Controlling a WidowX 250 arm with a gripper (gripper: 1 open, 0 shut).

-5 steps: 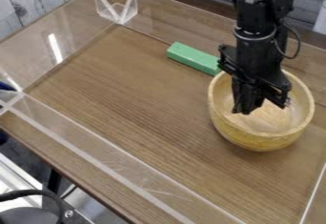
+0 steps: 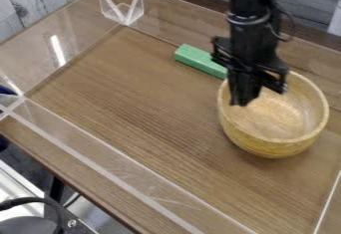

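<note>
My black gripper hangs over the back left part of a round yellow bowl, its lower end near the rim. The gripper is shut, with no object visible between its fingers, though blur hides the fingertips' detail. A green block lies on the wooden table behind and left of the bowl, partly near the arm.
A clear plastic piece stands at the back left. The left and middle of the wooden table are bare. A dark round object sits at the lower left corner, off the table.
The gripper has risen slightly and shifted a little left, and it looks more blurred now. The bowl and green block stay where they were.
</note>
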